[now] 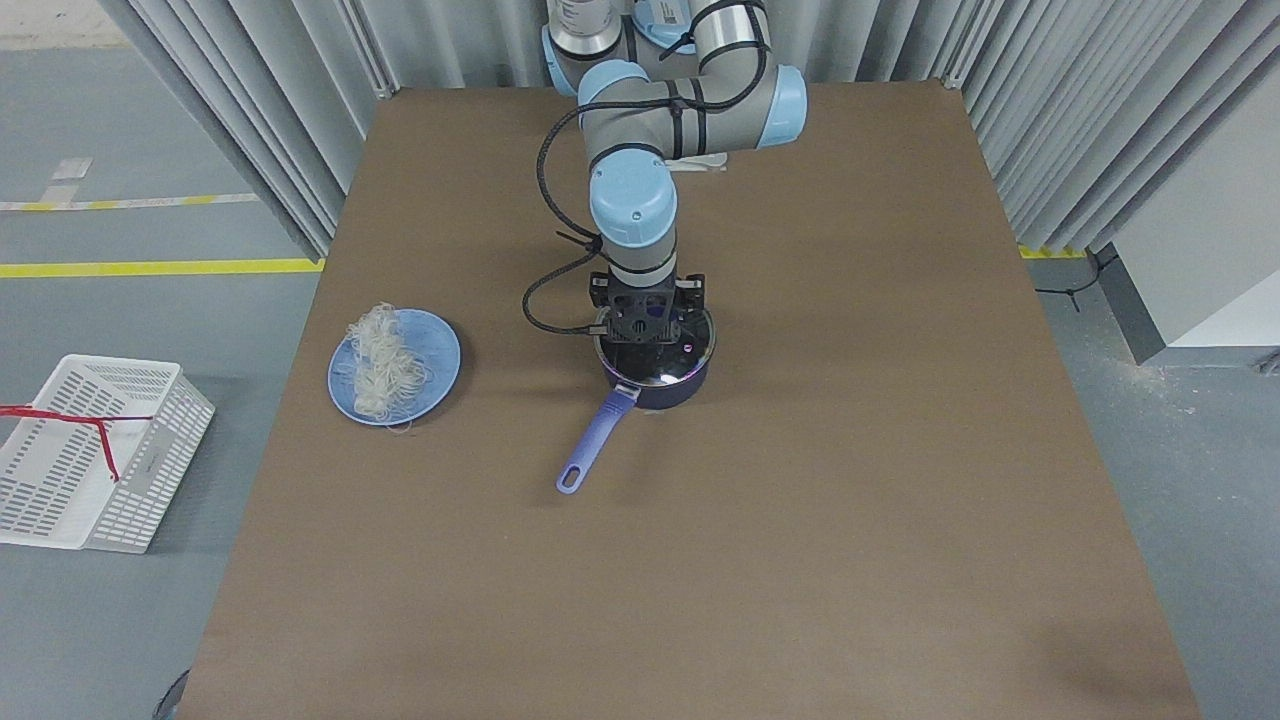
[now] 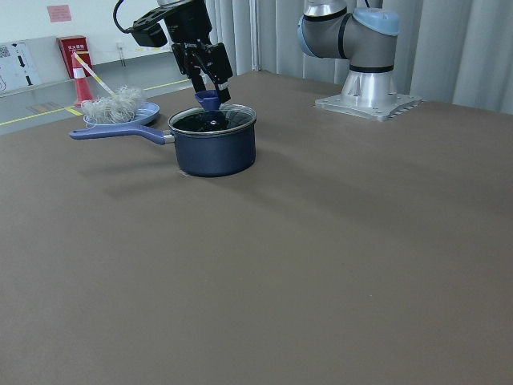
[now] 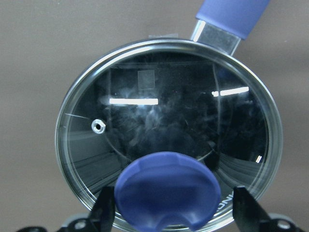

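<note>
A blue saucepan (image 2: 216, 156) with a long handle (image 1: 595, 442) stands on the brown table (image 1: 840, 480), covered by its glass lid (image 3: 159, 116). My gripper is lowered over the lid, its black fingers either side of the lid's blue knob (image 3: 167, 188). In the left view the knob sits between the fingertips at the pan's top. Whether the fingers close on it is unclear. In the front view the gripper housing hides much of the lid.
A blue plate (image 1: 434, 360) with white stringy noodle-like strands (image 1: 386, 366) lies left of the pan. The table's front and right are clear. A white basket (image 1: 132, 504) is on the floor beyond the left edge.
</note>
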